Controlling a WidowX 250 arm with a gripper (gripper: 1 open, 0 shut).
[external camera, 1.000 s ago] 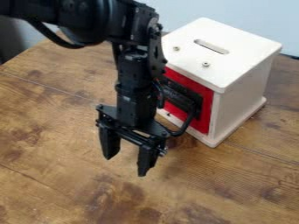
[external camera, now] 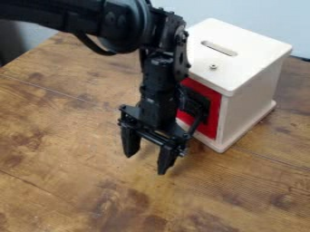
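My black gripper (external camera: 149, 154) hangs low over the wooden table, just left of a white wooden box (external camera: 238, 83) with a slot and a screw on its top. Its two fingers point down and stand apart, with nothing seen between them. The box's red front panel (external camera: 209, 127) faces the arm and is partly hidden behind it, along with a dark fitting on that panel.
The wooden table (external camera: 72, 172) is bare to the left and in front of the gripper. The box stands at the back right. The table's far edge shows at the top left.
The gripper and arm have shifted slightly right and turned a little, so the fingers now sit farther right in the view. The box has not moved.
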